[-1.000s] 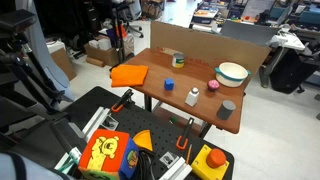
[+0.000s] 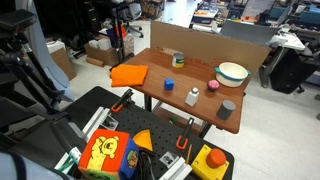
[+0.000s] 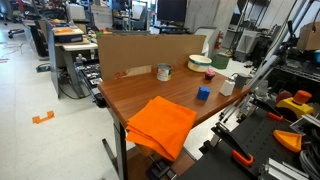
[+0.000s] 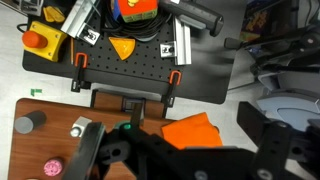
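Note:
My gripper shows at the bottom of the wrist view, its dark fingers spread wide apart with nothing gripped between them. It is open, high above the table's near edge. On the brown table [image 2: 185, 105] lies a flat orange cloth [image 2: 128, 75] at the left. A small blue block [image 2: 169, 84], a white bottle [image 2: 192, 97] and a grey cup [image 2: 226, 109] stand to its right. Farther back are a pink round object [image 2: 213, 86], a pale bowl with a green rim [image 2: 231, 73] and a can [image 2: 178, 58]. All stand clear of the gripper.
A black perforated plate [image 2: 150, 125] with metal rails borders the table's near side. On it sit a colourful toy cube [image 2: 103, 153], an orange wedge [image 2: 142, 138] and a red button on a yellow box [image 2: 212, 161]. A brown panel [image 2: 215, 50] closes the table's back.

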